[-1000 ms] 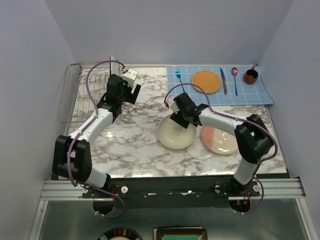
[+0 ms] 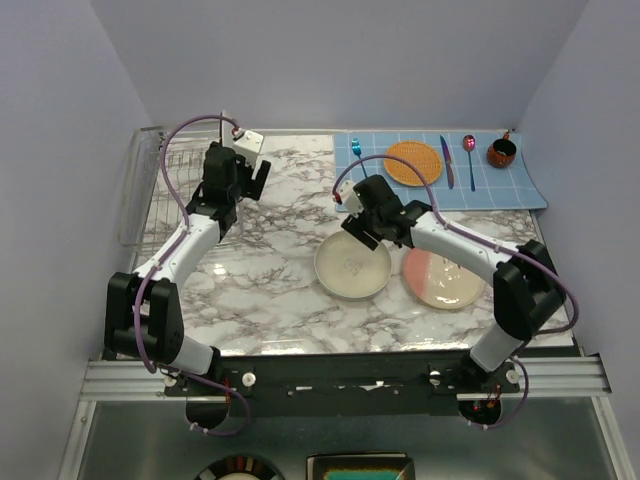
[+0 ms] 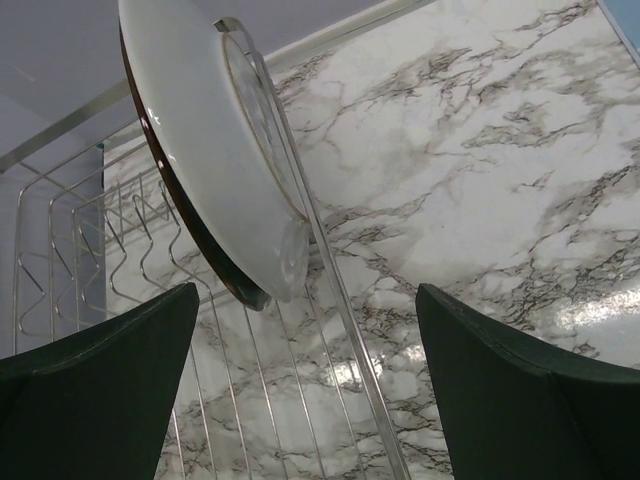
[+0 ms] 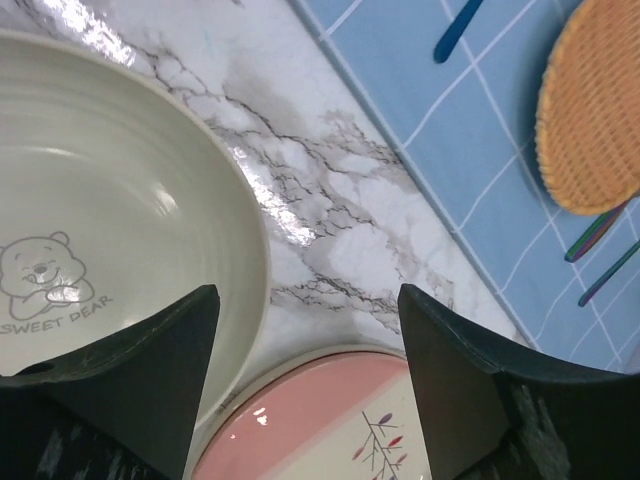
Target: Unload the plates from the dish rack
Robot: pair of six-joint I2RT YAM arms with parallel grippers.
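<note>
In the left wrist view a white plate (image 3: 205,130) stands tilted in the wire dish rack (image 3: 345,305), with a dark edge behind it. My left gripper is open near that plate, nothing between its fingers. On the marble table lies a cream bowl-like plate (image 2: 352,280) with a bear print, flat. To its right rests a pink-and-cream plate (image 2: 443,280). Over the cream plate's far edge hovers my right gripper, its fingers apart and empty. The left arm hides part of the rack in the top view.
A blue placemat (image 2: 480,195) at the back right carries a woven round mat (image 2: 413,163), a blue fork (image 2: 357,150), a knife (image 2: 447,165), a red spoon (image 2: 470,150) and a brown mug (image 2: 501,152). Bare marble lies between rack and cream plate.
My left gripper has shifted left toward the rack. The right gripper has drawn back slightly to the right, off the cream plate, which stays in place on the table.
</note>
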